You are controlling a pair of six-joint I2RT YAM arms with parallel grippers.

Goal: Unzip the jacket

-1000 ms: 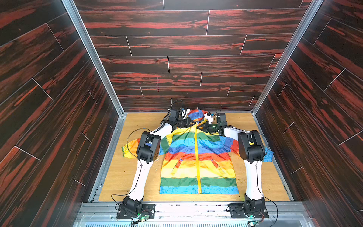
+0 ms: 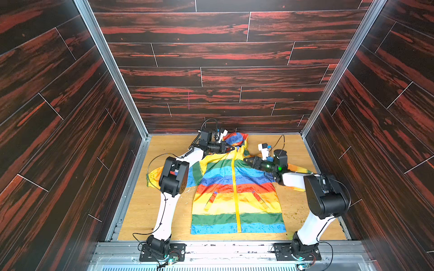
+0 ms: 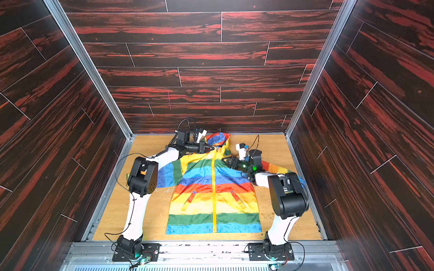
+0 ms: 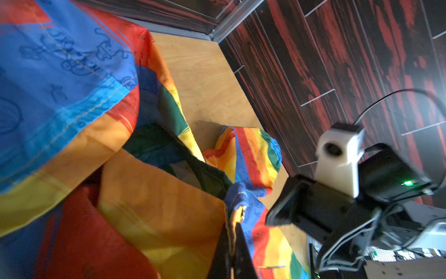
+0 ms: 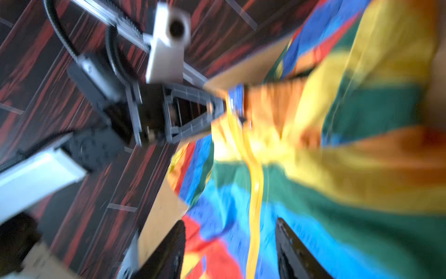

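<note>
A rainbow-striped jacket (image 2: 217,180) lies flat on the table, hood at the back, its yellow zipper (image 2: 235,189) running down the middle. At the collar my left gripper (image 2: 231,148) is shut on the zipper top (image 4: 234,218), a thin yellow and blue edge between its fingers in the left wrist view. My right gripper stands open, a little right of the zipper and lower than the collar, nothing gripped; its wrist view is blurred.
The jacket covers most of the wooden table (image 2: 135,212). Dark walls surround it on the back and both sides. Bare table shows at the front corners.
My right gripper has moved away from the collar, toward the front and right, with the arm swinging right. The left gripper has stayed at the collar; the jacket's hem has shifted slightly toward the front.
</note>
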